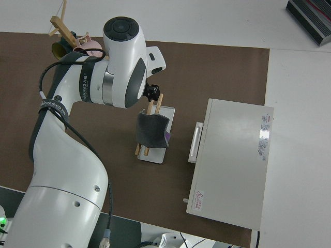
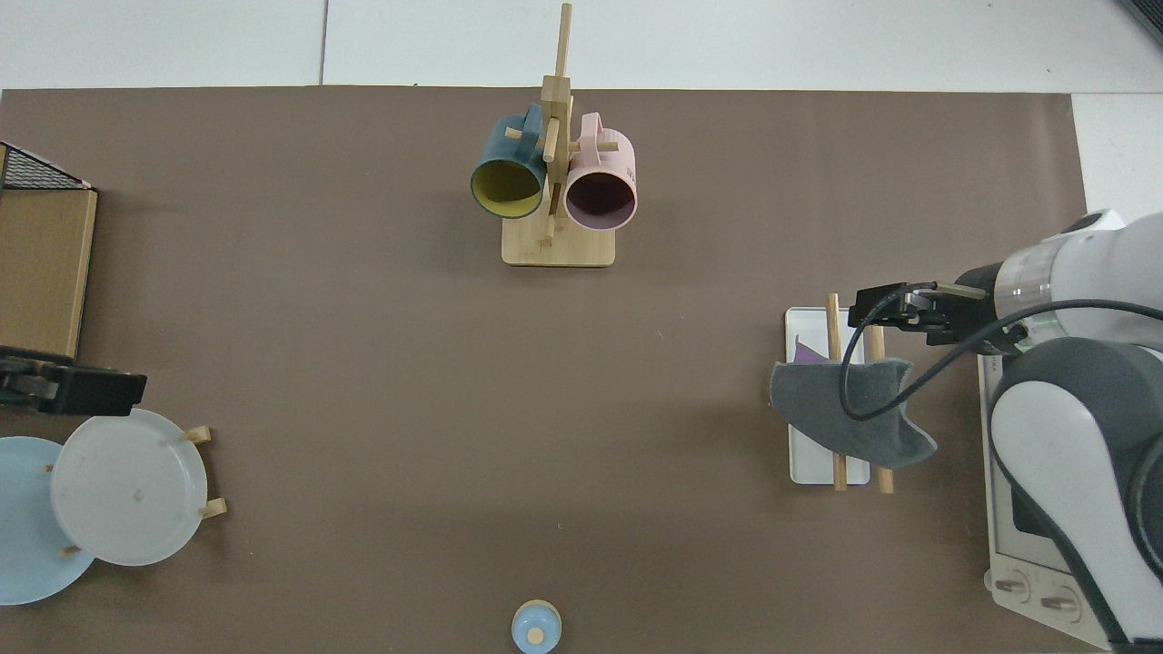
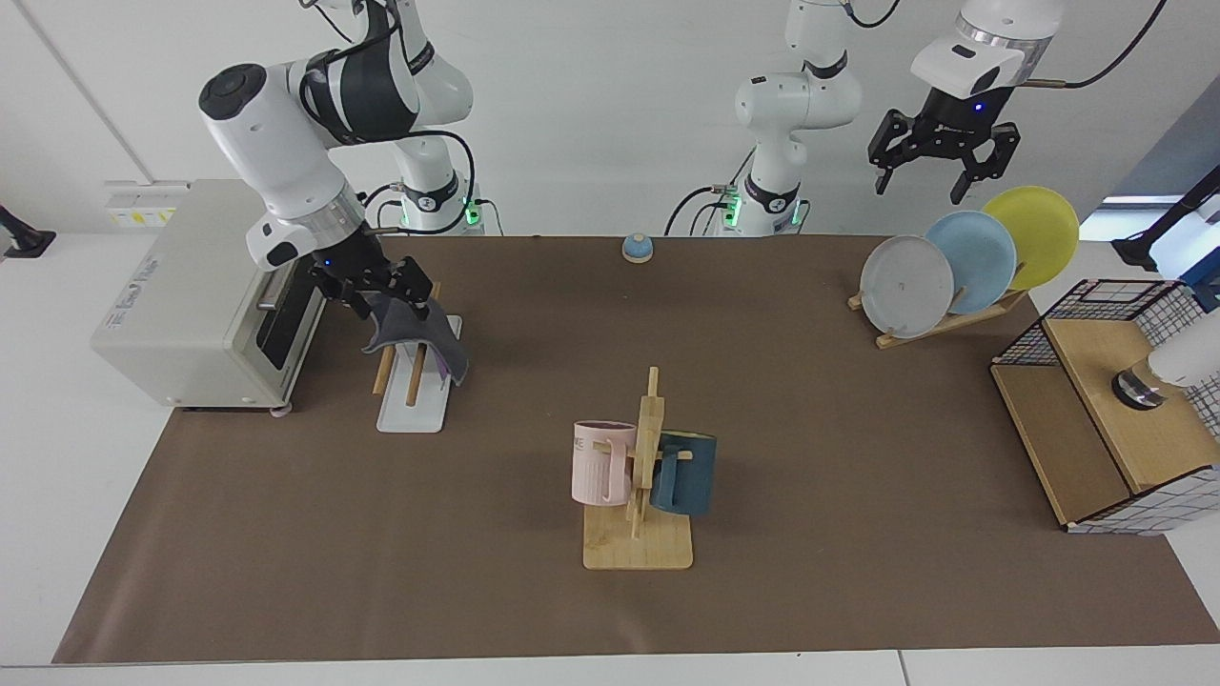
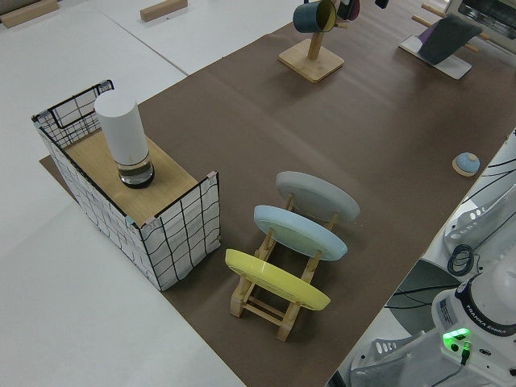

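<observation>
A grey cloth [image 2: 845,409] hangs over a wooden rail rack on a white tray [image 2: 809,458] at the right. One arm's black gripper [image 3: 372,280] is just above the cloth, seen at the left in the left view; whether it is open or holds anything is hard to tell. The other black gripper [image 2: 71,387] is at the left, above the plate rack with white [image 2: 125,485], blue [image 2: 27,518] and yellow [image 3: 1035,229] plates; it appears open in the left view, empty.
A mug stand holds a teal mug [image 2: 507,169] and a pink mug [image 2: 600,180]. A white oven [image 1: 230,163] stands right of the tray, a wire-sided shelf [image 2: 38,272] at the left, a small blue round object [image 2: 535,628] at the front. The mat's middle is clear.
</observation>
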